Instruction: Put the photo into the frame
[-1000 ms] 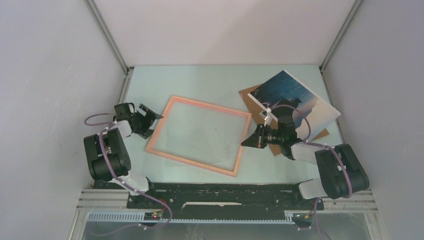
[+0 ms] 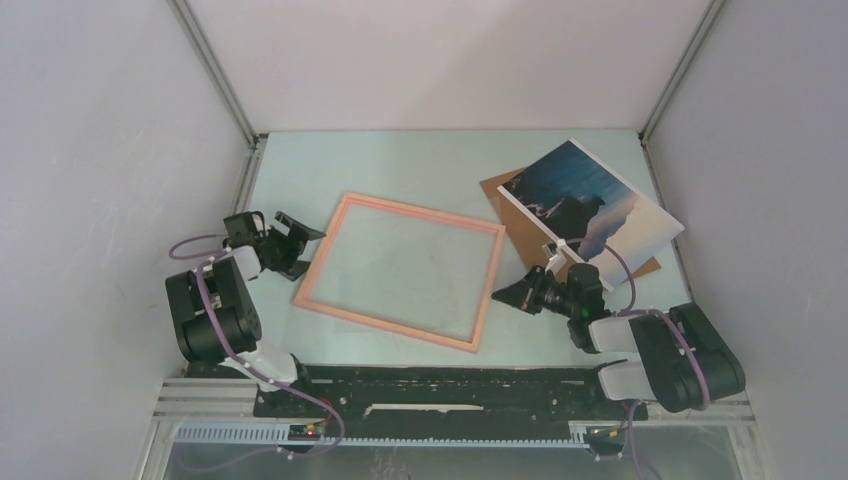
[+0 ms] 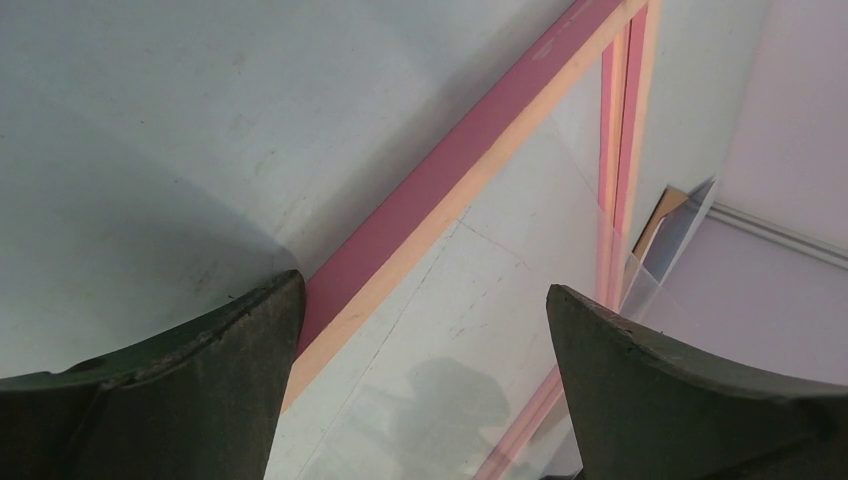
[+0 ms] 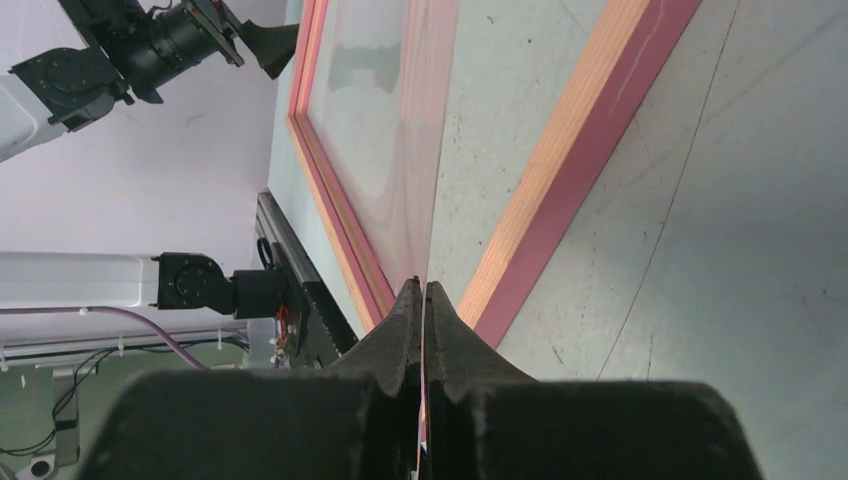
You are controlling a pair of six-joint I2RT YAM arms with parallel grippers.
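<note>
The photo (image 2: 585, 205), a dark blue coastal picture, lies tilted at the right, partly covered by my right arm. The pinkish wooden frame (image 2: 400, 207) lies flat in the middle of the table. My left gripper is open at its left bar (image 3: 400, 235), one finger (image 3: 270, 300) beside the bar's outer side and the other over the inside. At the opposite bar (image 4: 570, 150), my right gripper is shut on the edge of a thin clear sheet (image 4: 425, 140), which rises from its fingertips and spans over the frame.
A brown backing board (image 2: 520, 235) lies under the photo at the right. Bare table (image 2: 420, 160) shows behind the frame. A dark strip (image 2: 520, 400) runs along the table's front edge.
My right gripper has moved slightly toward the front and right. The frame has shifted very slightly to the right. My left gripper has hardly moved, and the photo lies almost as before.
</note>
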